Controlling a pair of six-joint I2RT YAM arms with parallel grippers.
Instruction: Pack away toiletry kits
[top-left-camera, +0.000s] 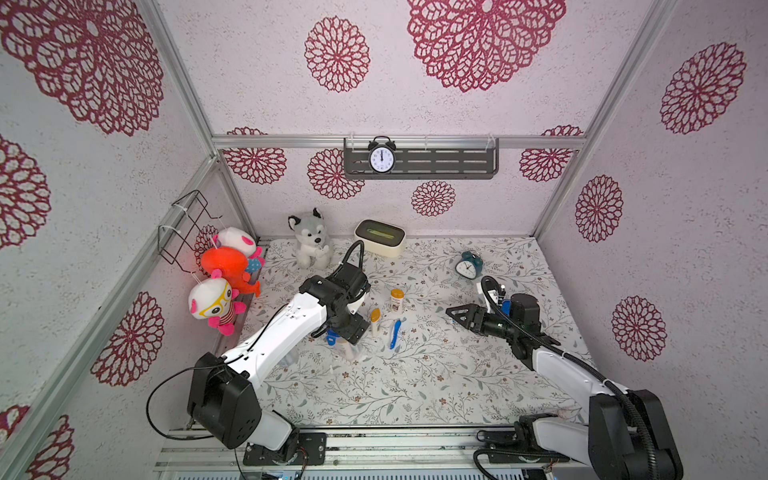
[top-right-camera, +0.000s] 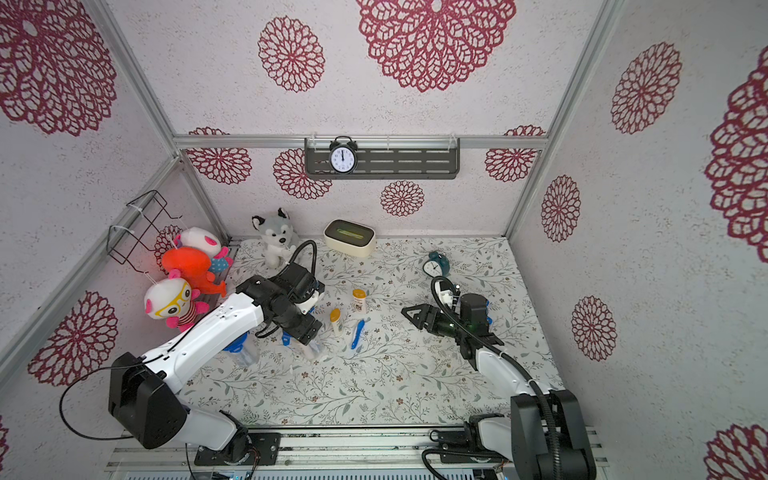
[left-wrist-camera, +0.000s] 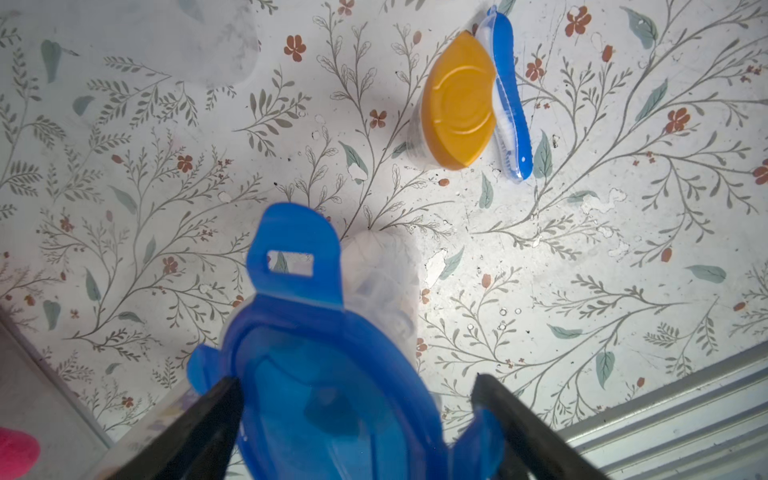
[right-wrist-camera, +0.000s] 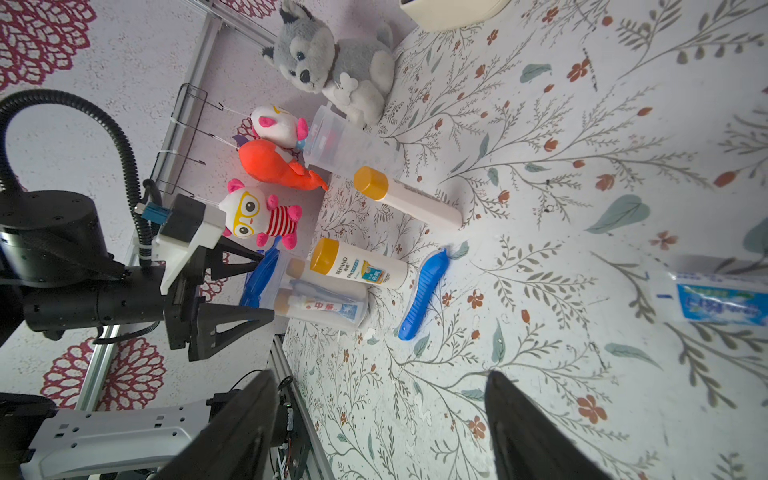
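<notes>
My left gripper is open, with a blue lid (left-wrist-camera: 320, 392) between its spread fingers. The lid stands at the mouth end of an upright clear cup (right-wrist-camera: 356, 310). Inside that cup shows a pale tube. Beside it are a standing orange-capped bottle (right-wrist-camera: 372, 269) and a blue toothbrush (right-wrist-camera: 424, 294). Farther back are an orange-capped tube (right-wrist-camera: 420, 204) and an empty-looking clear cup (right-wrist-camera: 348, 144). On the right, my right gripper is open above the table, nothing between its fingers.
Another blue-lidded clear container (top-right-camera: 244, 352) stands just in front and to the right of my left arm. A husky plush (top-left-camera: 312, 240), a cream box (top-left-camera: 381, 237) and a teal clock (top-left-camera: 469, 265) stand along the back. A blue-labelled item (right-wrist-camera: 716, 298) lies right. The front centre is clear.
</notes>
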